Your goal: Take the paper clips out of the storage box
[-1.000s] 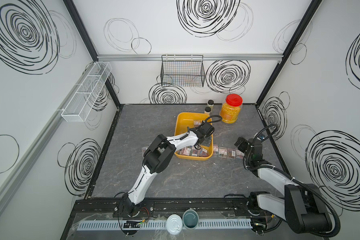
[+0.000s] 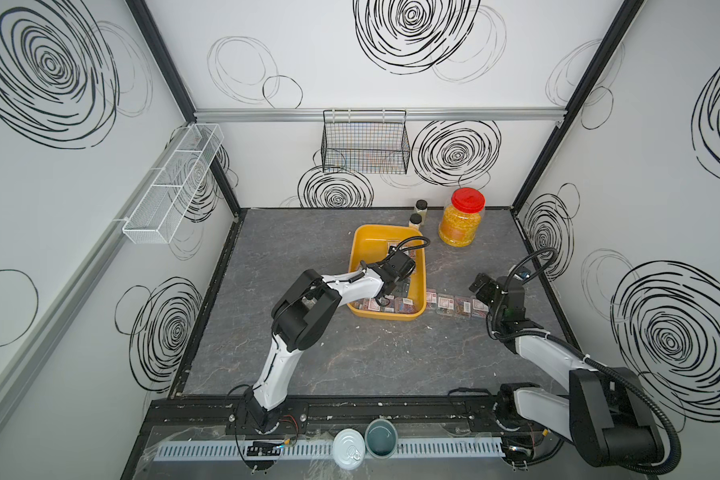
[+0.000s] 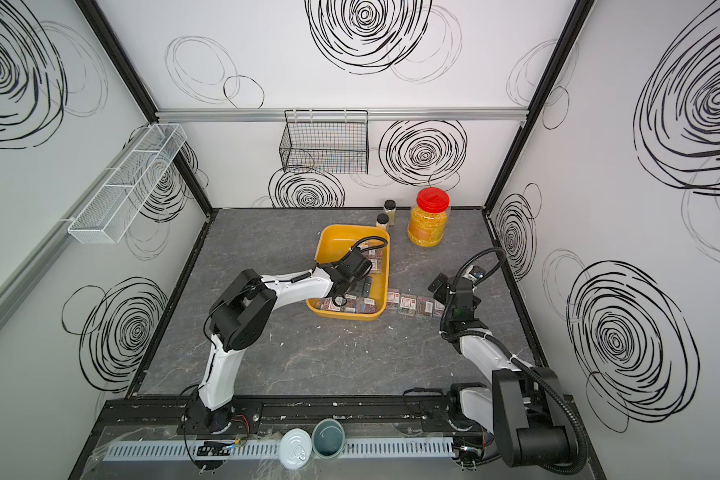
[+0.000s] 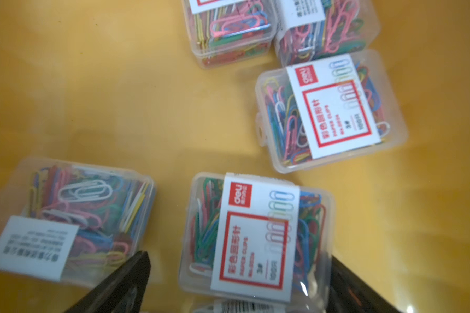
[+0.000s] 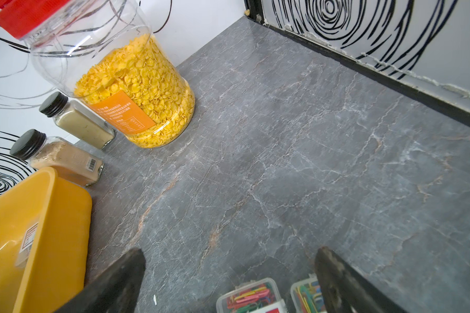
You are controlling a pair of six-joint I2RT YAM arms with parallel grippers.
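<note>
The yellow storage box [image 2: 386, 315] stands mid-table with several clear paper clip boxes inside. My left gripper is open and reaches down into it. In the left wrist view one paper clip box [image 4: 258, 240] appears between its fingers, close to the right finger [image 4: 352, 292]; contact cannot be told. Another paper clip box [image 4: 73, 224] lies near the left finger, and a third paper clip box [image 4: 331, 112] sits farther off. My right gripper is open over the table, right of the storage box. Near its fingers lie two paper clip boxes [image 5: 249, 297].
A row of clip boxes [image 2: 445, 306] lies on the table right of the storage box. Behind stand a red-lidded jar [image 2: 461, 217] and two black-capped bottles [image 2: 415, 221]. A wire basket [image 2: 365, 144] hangs on the back wall. The table's front middle is clear.
My left gripper has moved a little left and toward the front, still over the storage box. Its arm now covers a clip box that showed on the table at left. The right arm is unmoved.
</note>
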